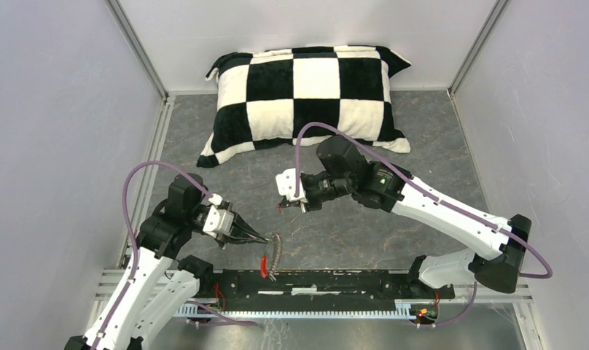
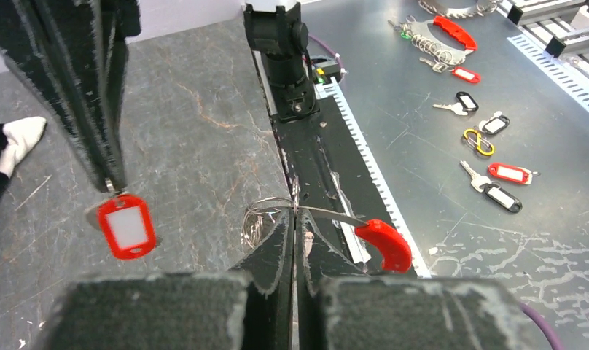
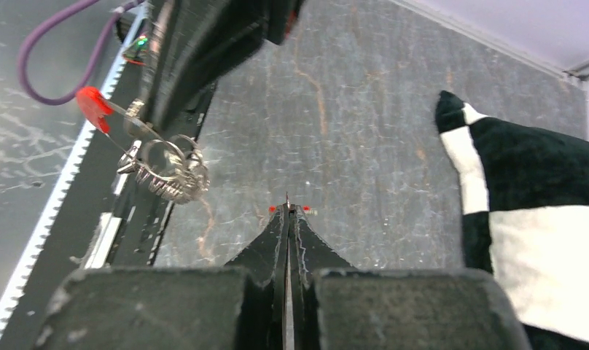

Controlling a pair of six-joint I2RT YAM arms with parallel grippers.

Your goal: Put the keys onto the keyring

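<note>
My left gripper is shut on the keyring (image 2: 256, 222), a bunch of metal rings with a red grip (image 2: 383, 244), held above the floor near the front rail. My right gripper is shut and raised to the right of it; a key with a red tag (image 2: 126, 226) hangs from its fingertips in the left wrist view. In the right wrist view the tag is mostly hidden behind the fingertips, and the keyring (image 3: 168, 175) is at upper left.
A checkered cushion (image 1: 316, 102) lies at the back. The middle of the floor (image 1: 335, 248) is clear. Other tagged keys (image 2: 499, 197) and ring holders lie on the metal surface beyond the front rail (image 2: 364, 160).
</note>
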